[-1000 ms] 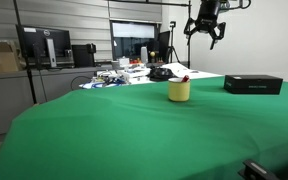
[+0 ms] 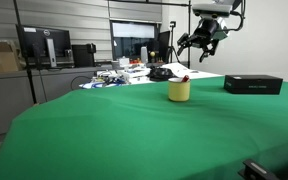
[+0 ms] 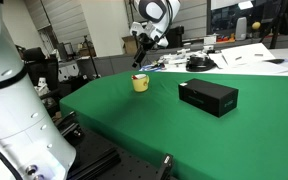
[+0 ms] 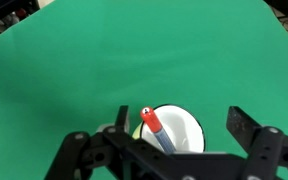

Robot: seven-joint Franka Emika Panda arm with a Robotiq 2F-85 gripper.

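On the green table stands a yellow mug, upright, white inside. Looking down in the wrist view, I see the white inside of the mug with a marker leaning in it, its red end at the rim. In exterior view 2 the mug sits left of a black box. My gripper hangs well above the table, its fingers spread wide with nothing between them. The wrist view has the mug partly hidden behind the gripper's body, between the two fingers.
A black box lies on the table, apart from the mug. Cables and small clutter sit along the far edge. Much of the green surface around the mug is bare.
My gripper has come down and to the left in exterior view 1, nearer the mug. The mug and the black box have stayed in place.
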